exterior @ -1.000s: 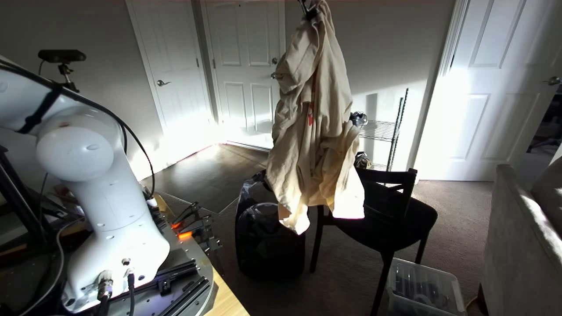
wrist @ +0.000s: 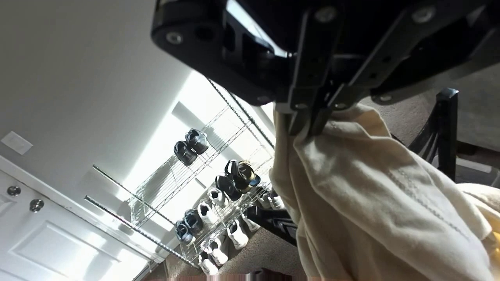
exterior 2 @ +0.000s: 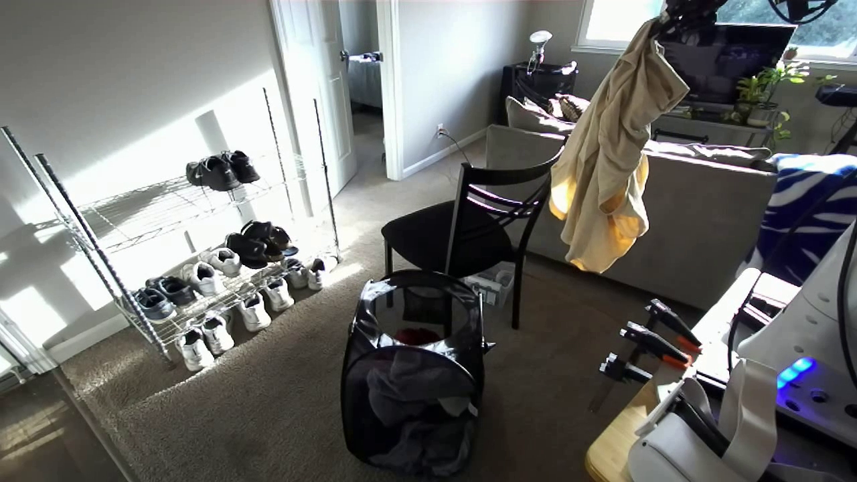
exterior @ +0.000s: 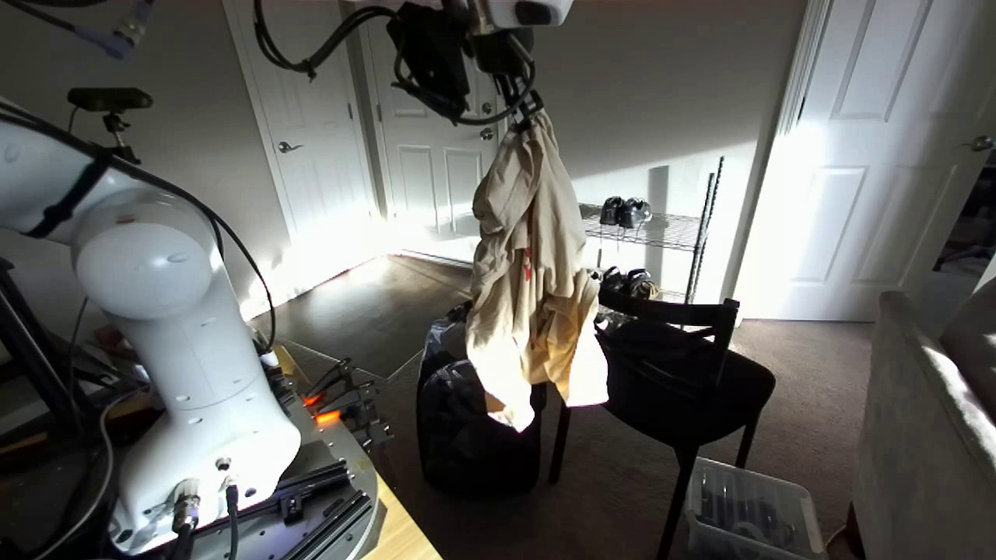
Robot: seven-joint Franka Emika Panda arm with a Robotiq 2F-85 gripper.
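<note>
A beige garment hangs in long folds from my gripper, which is shut on its top end. In the wrist view the fingertips pinch the beige cloth, and the rest drapes down to the right. Exterior view 2 has the garment in the air in front of the grey sofa, right of the chair, its lower edge touching nothing that I can see. A black mesh hamper stands on the carpet with dark cloth inside. From exterior view 1 the garment's lower end overlaps the hamper.
The black chair stands close beside the hamper. A wire rack with several shoes lines the wall. A clear plastic bin sits by the chair, and clamps jut from the table edge. Carpet left of the hamper is clear.
In exterior view 1 the gripper and garment have come lower at the top and shifted left. More of the arm now shows above. The cloth is still held.
</note>
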